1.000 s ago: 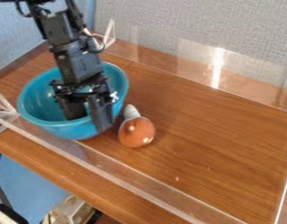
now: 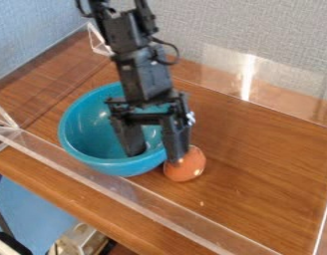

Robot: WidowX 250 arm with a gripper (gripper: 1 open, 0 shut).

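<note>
A teal bowl (image 2: 92, 133) sits on the wooden table at the left. My dark gripper (image 2: 153, 129) is over the bowl's right side, open, and partly hides the bowl. An orange-red round object (image 2: 185, 166) rests on the table just right of the bowl, below the gripper; a small pale piece behind it is partly hidden by the gripper.
The wooden table (image 2: 259, 179) is clear to the right. Clear panels line the back and front edges, with a textured wall behind. Beyond the front left edge are a blue surface and some hardware.
The gripper has moved right, from inside the bowl toward the orange object. The bowl has shifted right as well and now sits closer to that object.
</note>
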